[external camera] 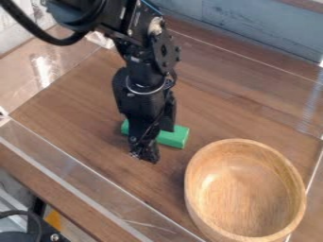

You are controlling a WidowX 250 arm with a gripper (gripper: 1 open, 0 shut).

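My black gripper (149, 132) hangs from the arm at the centre of the camera view, low over the wooden table, its fingers open around or just over a green block (172, 135). The block lies flat, partly hidden behind the gripper, with its right end showing. Whether the fingertips touch it I cannot tell.
A wooden bowl (245, 189) stands at the lower right. The table (70, 113) is clear to the left and at the back right. A wall (252, 33) runs along the back, and the table's edge crosses the lower left.
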